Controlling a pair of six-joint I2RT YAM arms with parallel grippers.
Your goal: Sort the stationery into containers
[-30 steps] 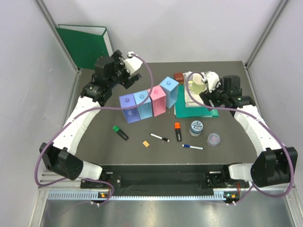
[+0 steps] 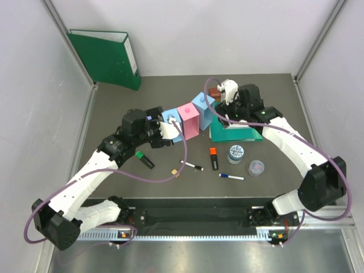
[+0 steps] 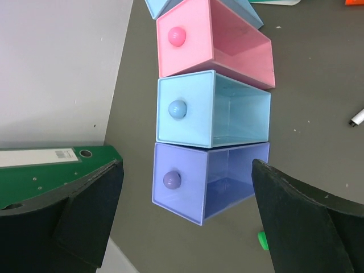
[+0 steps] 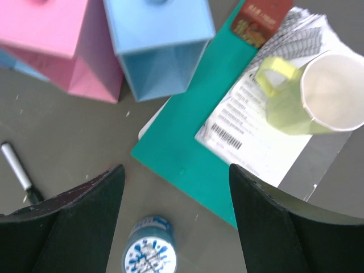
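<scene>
Four open boxes stand in a row at the middle back: a purple box (image 3: pixel 177 181), a light-blue box (image 3: pixel 185 122), a pink box (image 2: pixel 189 119) and another blue box (image 2: pixel 203 111). My left gripper is open over the purple and light-blue boxes, covering the purple one from above. Apart from everything, my right gripper hangs with its fingers spread over the green folder (image 4: pixel 187 148). A green-capped marker (image 2: pixel 145 160), a black marker (image 2: pixel 191 165), an orange highlighter (image 2: pixel 214 158) and a blue pen (image 2: pixel 231 177) lie on the table.
A pale green mug (image 4: pixel 296 102) rests on papers on the folder, near a brown block (image 4: pixel 261 21). A round blue-lidded jar (image 2: pixel 235 154), a clear container (image 2: pixel 256 168) and a yellow piece (image 2: pixel 176 173) occupy the front. A green binder (image 2: pixel 105 60) stands back left.
The left gripper has come down and forward from behind the boxes to over the purple one. The right gripper has shifted left and slightly back, now hiding the mug in the top view.
</scene>
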